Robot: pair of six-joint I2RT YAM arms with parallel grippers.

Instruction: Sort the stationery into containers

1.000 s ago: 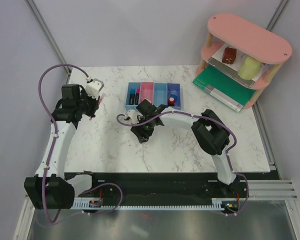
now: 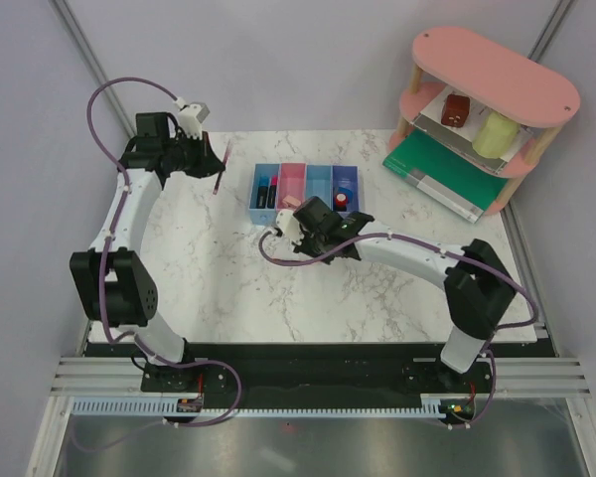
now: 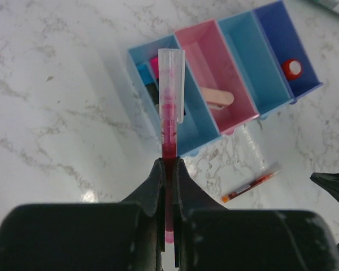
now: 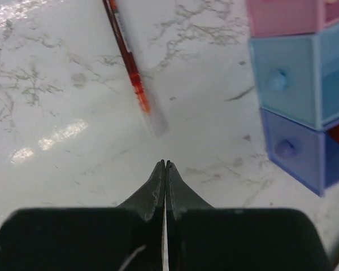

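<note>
My left gripper [image 2: 215, 167] is shut on a pink pen [image 3: 169, 130], held in the air left of the four-compartment container. My right gripper is shut with nothing showing between its fingers, over the table just in front of the container. Below it lies a dark red pen with an orange end and clear cap [image 4: 124, 51]. The container's left blue bin [image 3: 195, 118] holds dark and pink items, the pink bin [image 2: 292, 179] a pale pink block, the middle blue bin [image 2: 318, 184] looks empty, and the dark blue bin [image 2: 346, 174] holds a red-topped round item.
A pink shelf unit [image 2: 492, 60] with a green board [image 2: 427, 164] stands at the back right. The left, front and right stretches of the marble table [image 2: 219, 288] are largely clear.
My left gripper has moved up and to the right, carrying the pink pen. My right gripper closed without catching the dark red pen, which is still lying on the table. My right arm has shifted slightly right, its gripper staying in front of the container.
</note>
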